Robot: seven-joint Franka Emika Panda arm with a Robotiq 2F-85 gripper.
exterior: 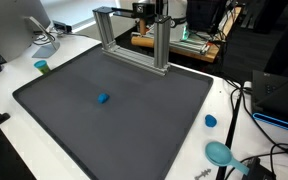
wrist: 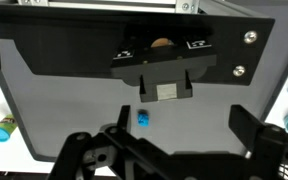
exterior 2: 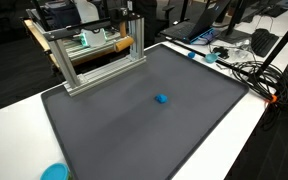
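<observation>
A small blue object (exterior: 103,98) lies on the grey mat (exterior: 114,128), apart from everything else; it shows as well in exterior view 2 (exterior 2: 161,98). In the wrist view my gripper is open, its dark fingers (wrist: 248,126) spread wide. Between them in that view appear the blue object (wrist: 142,118) and a pale block (wrist: 167,91) at the middle of a dark bar (wrist: 79,72). I see nothing held. The bar hides much of the far part of the view.
A silver metal rack (exterior: 134,58) stands at the mat's far edge. A green-and-blue cup (exterior: 42,67) is beyond the left edge. Off the right edge lie a blue piece (exterior: 210,121), a turquoise scoop (exterior: 221,155) and cables (exterior 2: 259,75). Most of the mat is clear.
</observation>
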